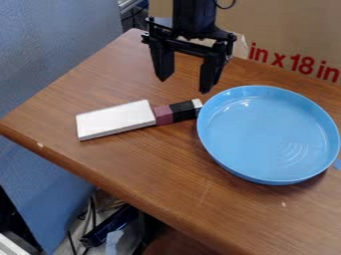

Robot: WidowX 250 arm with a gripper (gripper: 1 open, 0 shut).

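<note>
My black gripper (186, 70) hangs over the back of the wooden table, open, with nothing between its two fingers. Below it and to the front left lies a flat oblong object (114, 121), mostly white, with a dark maroon and black end and a small light tip. A round light blue plate (266, 132) lies at the right, beside that object's dark end.
The wooden table (160, 179) is bare at the front and back left. A cardboard box with red lettering (293, 50) stands behind. Left of the table are a grey-blue padded surface (40, 70) and, lower down, cables and clutter.
</note>
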